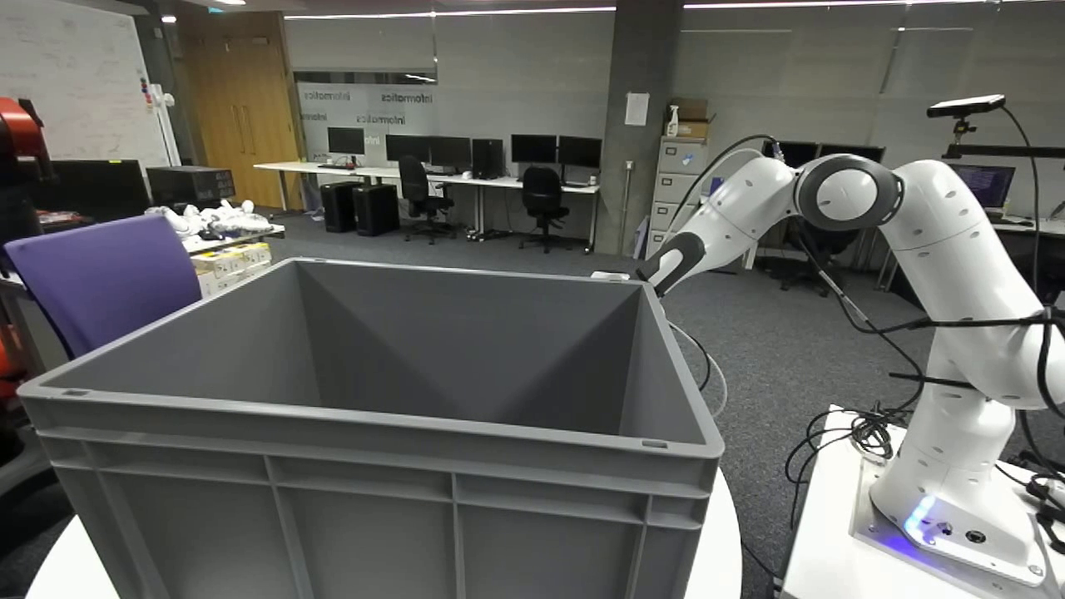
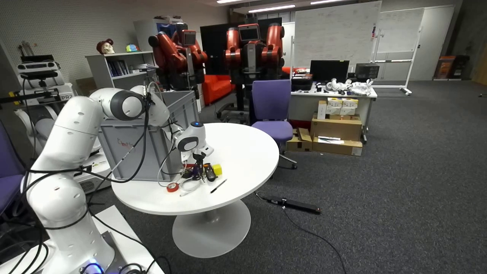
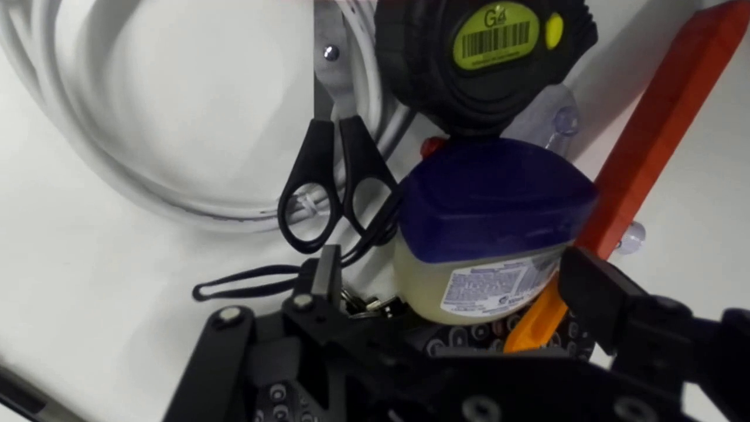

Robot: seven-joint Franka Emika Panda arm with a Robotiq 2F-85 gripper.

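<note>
My gripper is open above the small pile on the white round table (image 2: 246,141). In the wrist view, a jar with a dark blue lid (image 3: 492,197) shows across the gap between its fingers; whether either finger touches it I cannot tell. A black tape measure (image 3: 485,91) adjoins the lid, and black-handled scissors (image 3: 320,169) lie left of it. Right of the jar runs a red bar (image 3: 664,130), with an orange piece (image 3: 538,323) near its lower end. A dark object with round buttons lies partly hidden under the gripper.
A deep grey bin (image 1: 449,414), its visible inside empty, stands close beside the arm. A coiled white cable (image 3: 140,186), red tape roll (image 2: 172,187), yellow block (image 2: 217,169) and dark pen (image 2: 218,186) lie around the pile. The table's far right is clear.
</note>
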